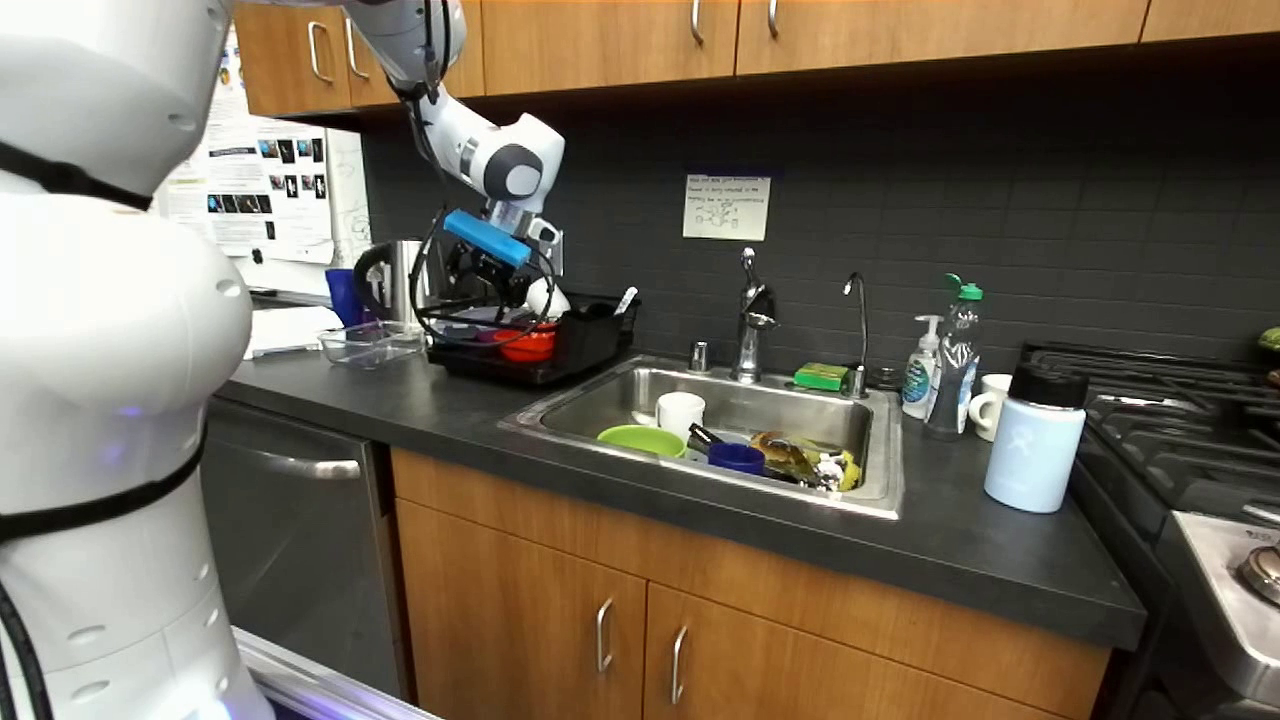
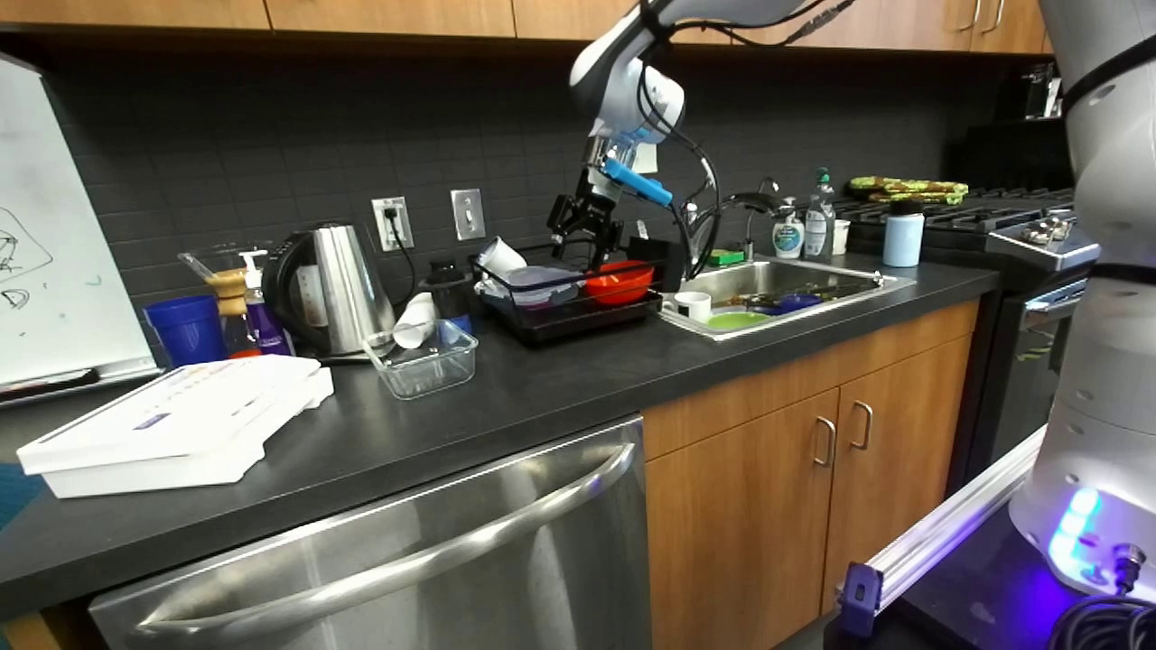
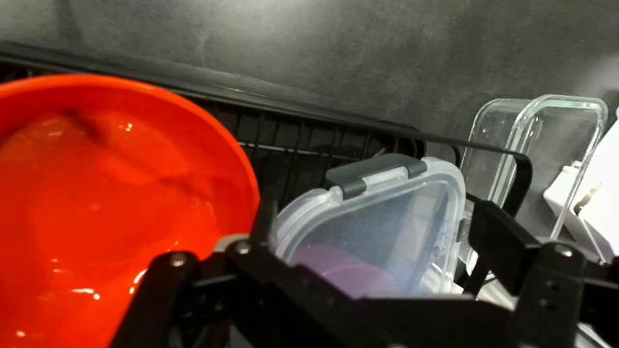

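My gripper is open in the wrist view, its black fingers spread to either side of a clear plastic lid or container (image 3: 383, 232) with a grey clip. Whether it touches that piece, I cannot tell. An orange-red bowl (image 3: 110, 185) lies left of the fingers, its rim close to the left one. Both stand in a black dish rack (image 2: 564, 323). Through the clear plastic something pinkish shows. Exterior view 2 has the gripper (image 2: 585, 222) over the rack, near the red bowl (image 2: 618, 286) and a tilted white cup (image 2: 500, 258).
A glass dish (image 2: 429, 368) sits on the counter beside the rack, with a steel kettle (image 2: 349, 283) behind. White boxes (image 2: 173, 417) lie farther left. To the rack's right, the sink (image 1: 882, 462) holds a white mug (image 1: 680, 413), a green bowl (image 1: 642, 440) and other dishes.
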